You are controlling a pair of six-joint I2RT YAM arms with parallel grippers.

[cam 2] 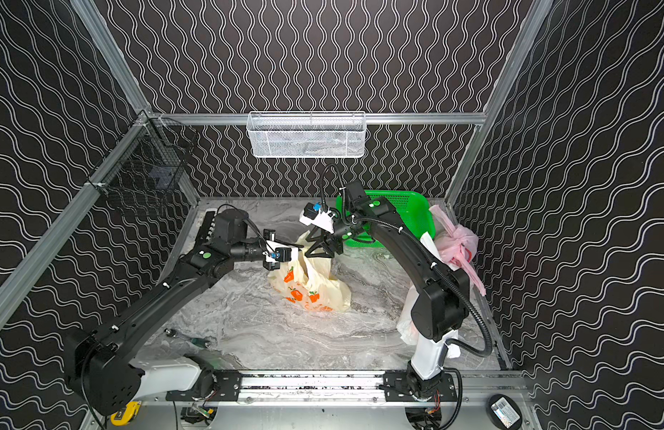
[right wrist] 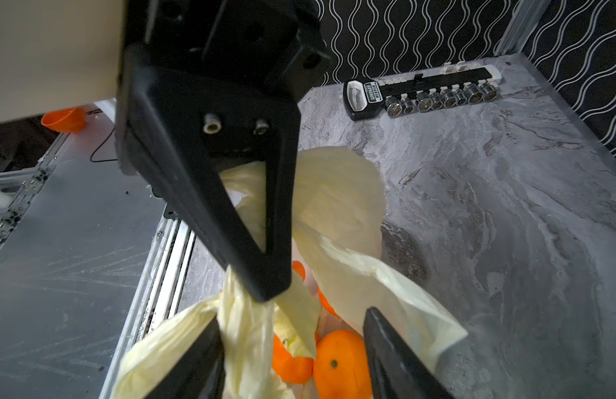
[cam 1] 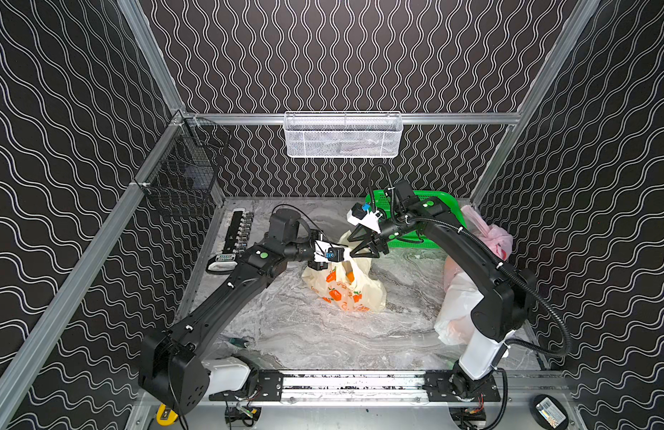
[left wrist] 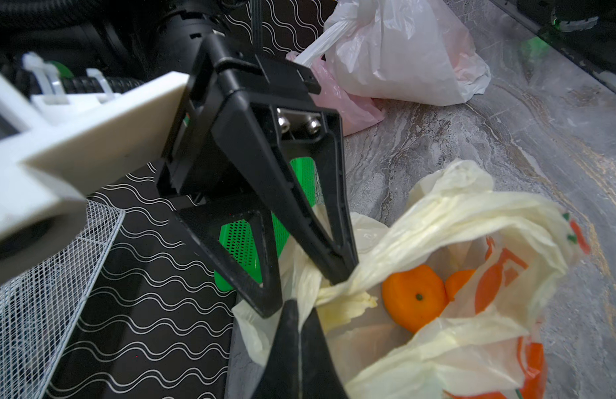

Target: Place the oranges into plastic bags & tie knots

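A cream plastic bag (cam 1: 364, 294) with orange fruit prints stands on the table, its mouth partly open. Inside it, oranges (left wrist: 414, 297) show through the opening. My left gripper is shut on the bag's gathered upper film; the right wrist view shows the film bunched below a left fingertip (right wrist: 268, 282). My right gripper stands open, its fingers (right wrist: 404, 365) spread over the bag's mouth. In the left wrist view, bag film lies near and behind the right fingers, not clamped.
At the back right is a green basket (cam 1: 446, 204), partly behind the right arm. White (cam 1: 457, 315) and pink (cam 1: 493, 240) plastic bags lie along the right side. A socket set (cam 1: 235, 236) is at the back left. Bare table surrounds the bag's front.
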